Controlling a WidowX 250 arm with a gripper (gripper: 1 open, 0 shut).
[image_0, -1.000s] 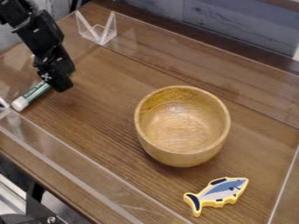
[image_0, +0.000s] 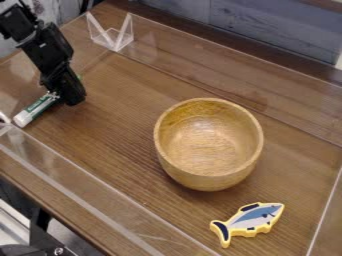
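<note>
The black gripper (image_0: 66, 92) is low at the left side of the wooden table, just over a green-and-white tube-like object (image_0: 38, 110) that lies near the table's left edge. The gripper covers the upper end of that object, and whether its fingers are open or shut, or touch it, is hard to tell.
A large yellow bowl (image_0: 207, 140) stands right of centre. A fish-shaped toy (image_0: 249, 219) lies at the front right. A clear plastic holder (image_0: 112, 35) is at the back left. The table between the gripper and the bowl is clear.
The gripper has shifted slightly over the green-and-white object. The other things have not moved visibly.
</note>
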